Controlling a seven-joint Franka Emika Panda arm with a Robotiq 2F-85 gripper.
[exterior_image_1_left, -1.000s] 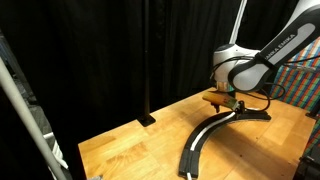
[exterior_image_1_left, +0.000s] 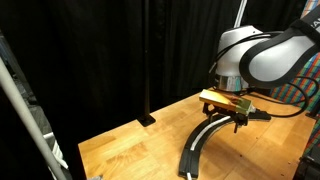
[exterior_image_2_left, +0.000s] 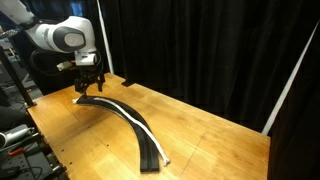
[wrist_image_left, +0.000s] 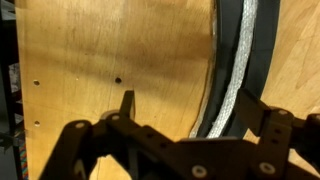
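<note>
A black curved track (exterior_image_2_left: 130, 117) lies on the wooden table, with a pale rope (exterior_image_2_left: 145, 127) running along it and reaching past its near end. In the wrist view the track (wrist_image_left: 262, 45) and the grey-white rope (wrist_image_left: 238, 75) pass along the right side, partly behind the gripper's right finger. My gripper is open, its two fingers wide apart with bare wood showing between them. From the side, the gripper (exterior_image_1_left: 238, 122) hangs over the far part of the track (exterior_image_1_left: 192, 150); how high it is above it I cannot tell.
A small dark block (exterior_image_1_left: 146, 120) sits at the table's back edge. Black curtains (exterior_image_2_left: 210, 50) hang behind. Most of the table (exterior_image_2_left: 220, 140) beside the track is bare. In the wrist view the table's edge lies at the left.
Track and rope look unmoved.
</note>
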